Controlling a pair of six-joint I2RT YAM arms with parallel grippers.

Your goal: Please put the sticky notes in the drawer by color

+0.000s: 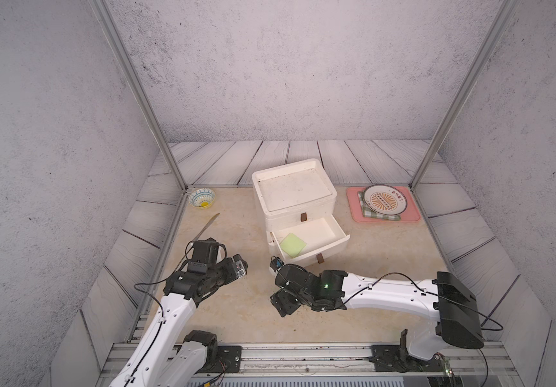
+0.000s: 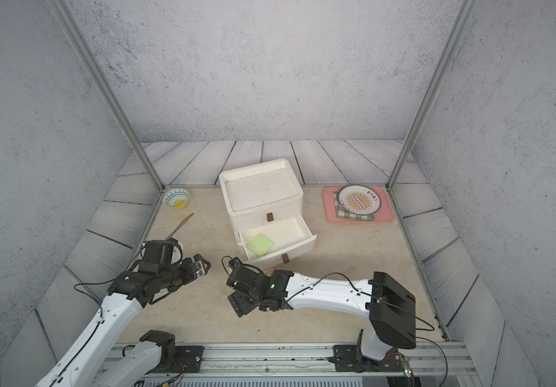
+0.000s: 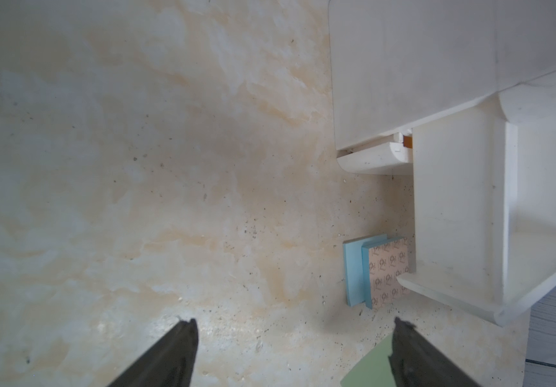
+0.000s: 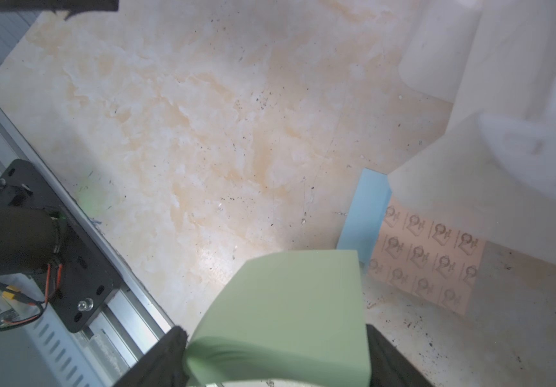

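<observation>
My right gripper is shut on a green sticky note pad [image 4: 284,303], held in front of the open lower drawer [image 1: 320,235] of the white drawer unit [image 1: 294,187]. A green pad [image 1: 292,244] lies inside that drawer. On the table beside the drawer's corner lie a blue pad [image 3: 355,271] and a pink patterned pad [image 3: 387,277], partly overlapping. My left gripper stands open at the left front, over bare table, with nothing between its fingers.
A bowl [image 1: 202,198] and a long knife-like object [image 1: 211,221] are at the left. A plate [image 1: 384,200] on a pink tray [image 1: 407,214] sits at the back right. The middle right of the table is clear.
</observation>
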